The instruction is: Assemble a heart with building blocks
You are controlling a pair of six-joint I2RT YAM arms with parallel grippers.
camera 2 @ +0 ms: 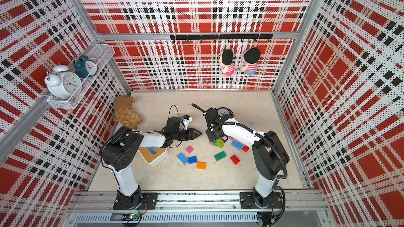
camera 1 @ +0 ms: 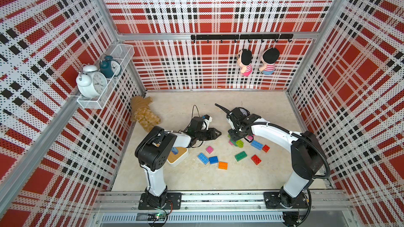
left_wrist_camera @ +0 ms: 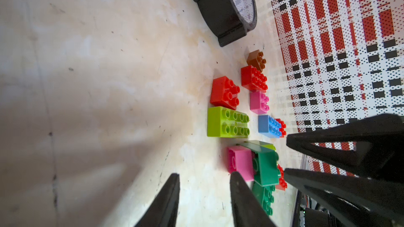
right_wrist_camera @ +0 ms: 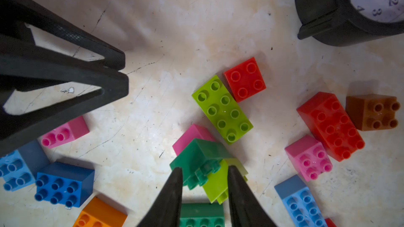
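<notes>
A joined stack of a green brick, a pink brick and a lime brick is held in my right gripper, shut on it, above the right-middle of the table. A loose lime brick lies beside it, against a small red brick. My left gripper hovers to the left of the stack, fingers apart with nothing between them.
Loose blue, orange, red, pink and other bricks lie around. A black clock stands behind them, a white tray at front left, a plush toy at back left.
</notes>
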